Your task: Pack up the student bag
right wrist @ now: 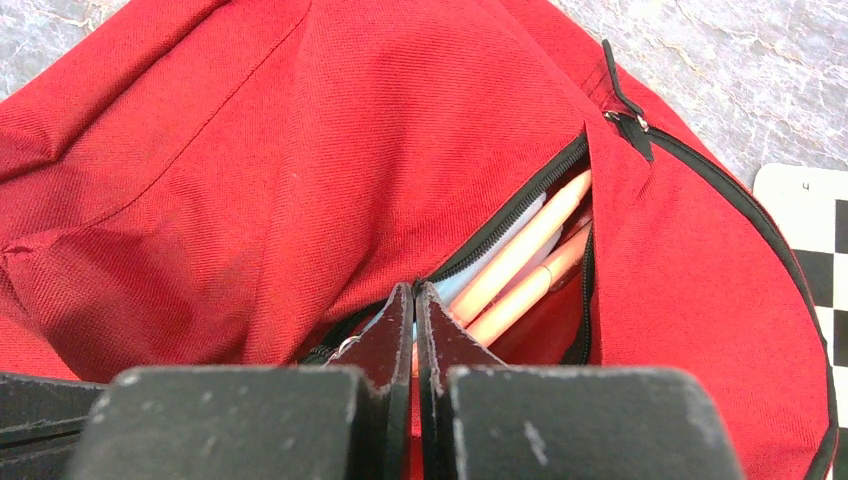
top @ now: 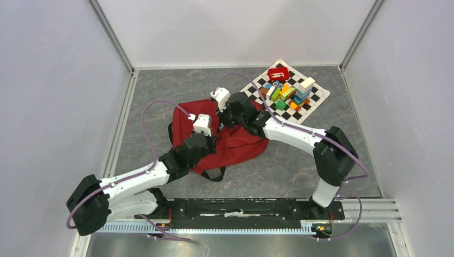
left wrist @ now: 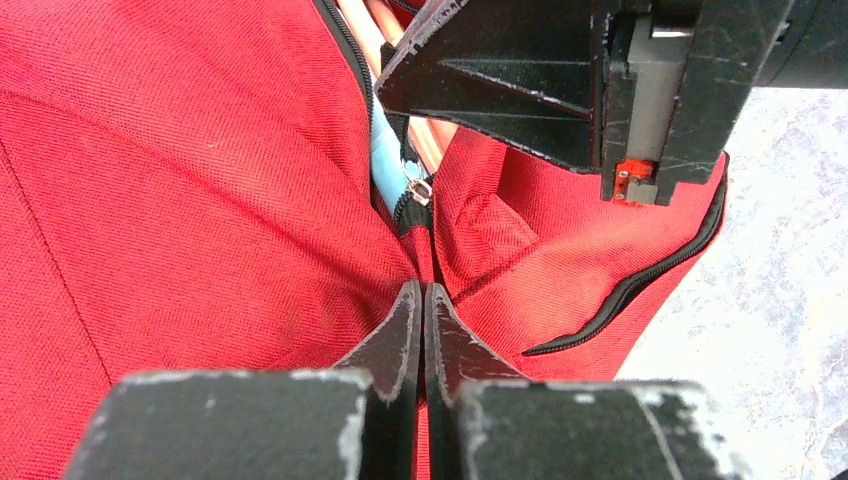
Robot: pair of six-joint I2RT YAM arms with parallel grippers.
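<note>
The red bag (top: pixel 241 147) lies in the middle of the floor, a zipped opening showing light blue and peach items (right wrist: pixel 530 242) inside. My left gripper is shut at the fabric just below a zipper pull (left wrist: pixel 418 192); whether cloth is between its fingertips is hard to tell. My right gripper is shut at the zip edge beside that opening, close above the left one; what lies between its tips is hidden.
A checkered mat (top: pixel 316 107) at the back right holds colourful blocks (top: pixel 289 93) and a red case (top: pixel 278 74). Bare grey floor surrounds the bag at left and front right.
</note>
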